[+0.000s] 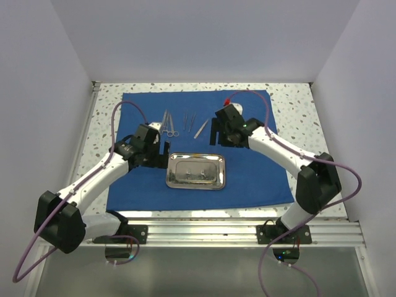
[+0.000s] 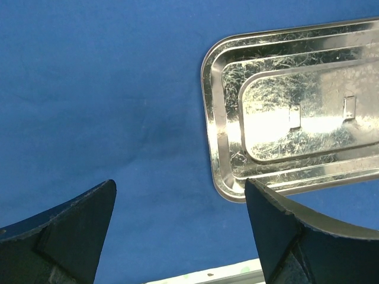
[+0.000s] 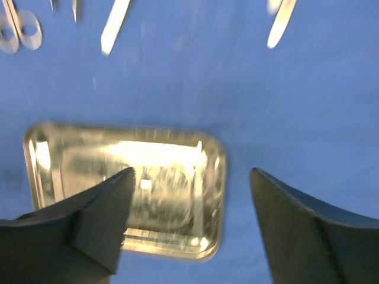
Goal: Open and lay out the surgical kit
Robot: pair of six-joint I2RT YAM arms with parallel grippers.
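The shiny metal tray (image 1: 196, 155) lies empty on the blue cloth (image 1: 148, 193); its near-left corner shows in the left wrist view. At its left side, my left gripper (image 1: 165, 154) stands open with only cloth between its fingers. My right gripper (image 1: 215, 132) hovers behind the tray's right end, also open and holding nothing. A row of instruments is laid out behind the tray: scissor-like clamps (image 1: 165, 122), thin tweezers (image 1: 185, 122) and a scalpel handle (image 1: 201, 129). Further right, slim pale handles (image 3: 281, 23) lie at the top of the right wrist view, hidden by my right arm from above.
Speckled white table (image 1: 88, 133) borders the cloth on both sides, with a metal rail (image 1: 204, 226) along the front. Bare cloth lies to the right of the tray and in front of it. The right wrist view is blurred.
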